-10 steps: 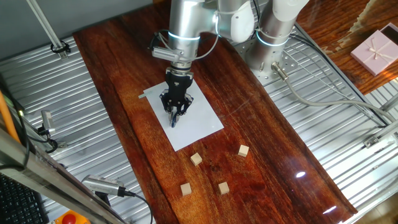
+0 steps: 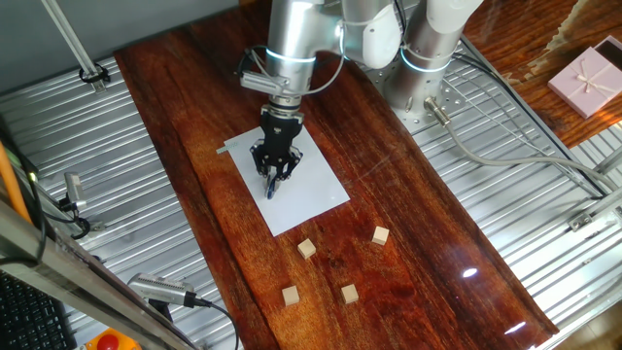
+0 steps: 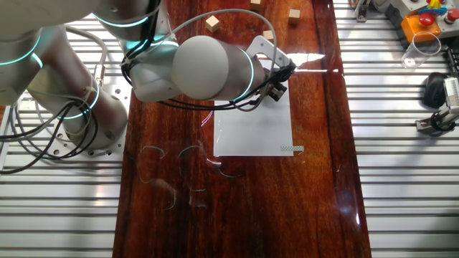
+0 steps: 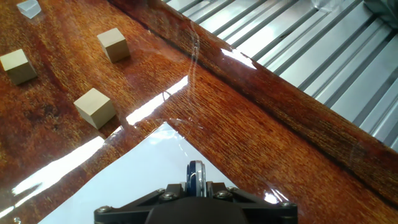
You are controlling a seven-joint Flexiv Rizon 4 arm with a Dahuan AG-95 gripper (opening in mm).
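A white sheet of paper (image 2: 311,192) lies on the dark wooden table, with a small strip at one corner. Over it my gripper (image 2: 273,178) points down, its fingers closed around a slim dark blue and silver object (image 4: 196,177), possibly a pen. In exterior view 1 the object's lower end (image 2: 271,192) reaches down toward the paper; whether it touches cannot be told. The arm largely covers the gripper in exterior view 2, where part of the paper (image 3: 254,136) shows below it.
Several small wooden cubes, including one nearest the sheet (image 2: 307,249) and one to its right (image 2: 379,235), stand beyond the paper. Bare wood (image 3: 237,215) lies on the sheet's other side. Slatted metal (image 4: 298,46) borders the table.
The upper arm has shifted very slightly to the right in exterior view 1. The gripper, the held object, the paper and the cubes look practically unchanged.
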